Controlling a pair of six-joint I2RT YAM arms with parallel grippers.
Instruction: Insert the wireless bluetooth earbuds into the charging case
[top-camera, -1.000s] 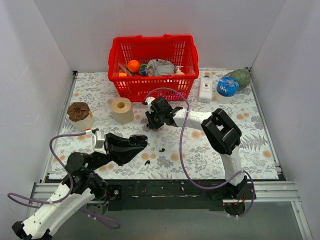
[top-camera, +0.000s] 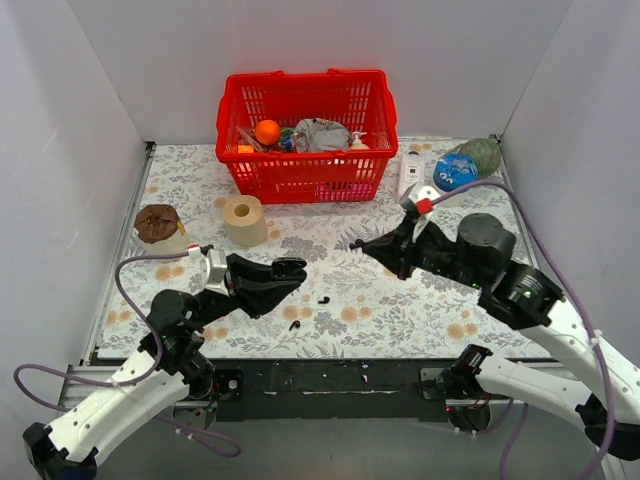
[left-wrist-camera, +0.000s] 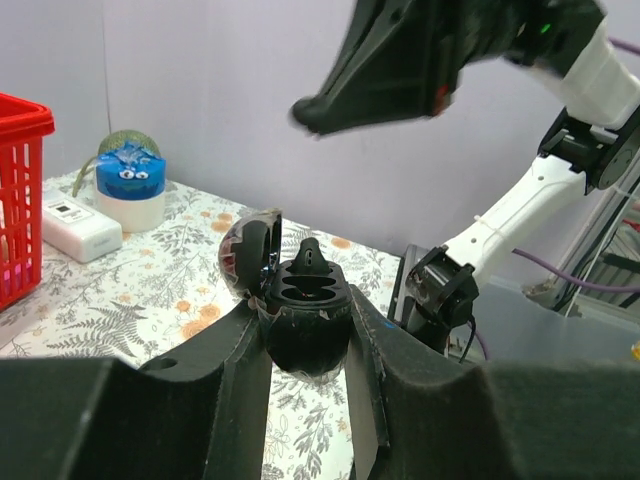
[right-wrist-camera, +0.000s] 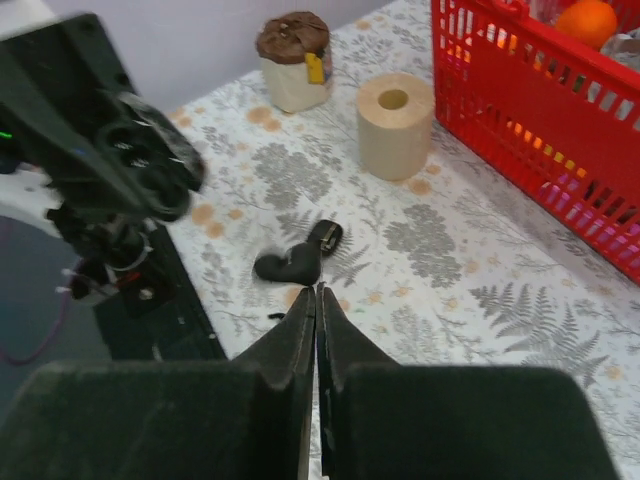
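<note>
My left gripper (top-camera: 288, 272) is shut on the black charging case (left-wrist-camera: 310, 325), its lid raised and dark hollows showing inside. To its right and higher, my right gripper (top-camera: 362, 246) hangs above the table. Its fingers (right-wrist-camera: 296, 345) look nearly together in the right wrist view. At their tips is a dark earbud-like piece (right-wrist-camera: 290, 264), partly blurred, with a glossy rounded end. This piece is well apart from the case. Two small black pieces, one farther back (top-camera: 323, 300) and one nearer the front (top-camera: 294, 325), lie on the tablecloth; what they are is hard to tell.
A red basket (top-camera: 305, 175) of mixed items stands at the back. Nearby are a tape roll (top-camera: 245, 221), a brown-topped container (top-camera: 160, 230), a white box (top-camera: 411, 172) and a blue-lidded jar (top-camera: 455, 172). The front right of the table is clear.
My right gripper has swung to the right, away from near the tape roll, with its arm now along the right side. The left gripper has shifted slightly rightward and back with the case.
</note>
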